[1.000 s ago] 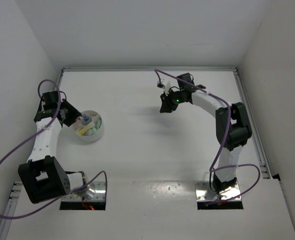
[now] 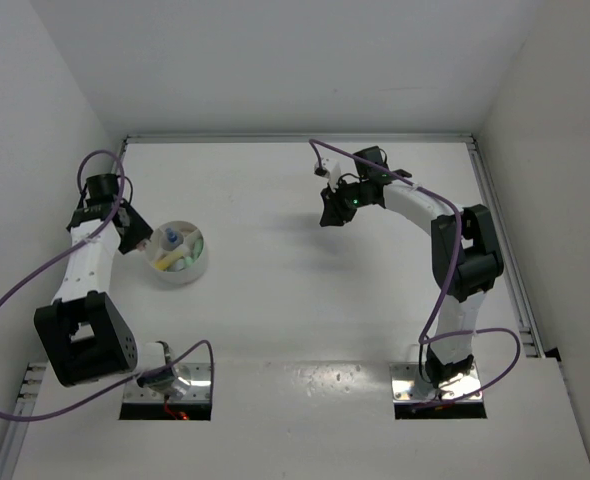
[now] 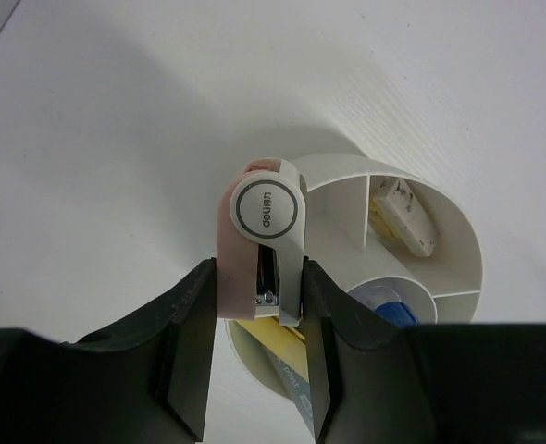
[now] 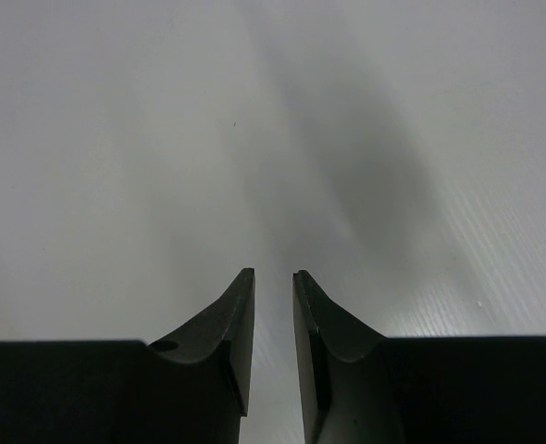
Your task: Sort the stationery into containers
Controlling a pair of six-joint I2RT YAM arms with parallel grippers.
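A small pink and white stapler point(image 3: 266, 208), marked "deli", is pinched between the fingertips of my left gripper. It is at the left rim of the round white container point(image 2: 200, 265), partly over that rim in the left wrist view. Inside the divided container are a white eraser point(image 3: 404, 217), a yellow item point(image 3: 282, 340) and a blue-ended item point(image 3: 398, 313). Over bare table, away from the container, hangs my right gripper; its fingers are a little apart with nothing between them.
The white table point(image 2: 275, 260) is clear in the middle, and no loose stationery shows on it. A wall point(image 2: 35, 200) rises close behind the left arm. Purple cables trail from both arms.
My left gripper has drawn back left from over the container toward its rim. The container and the right arm look unmoved.
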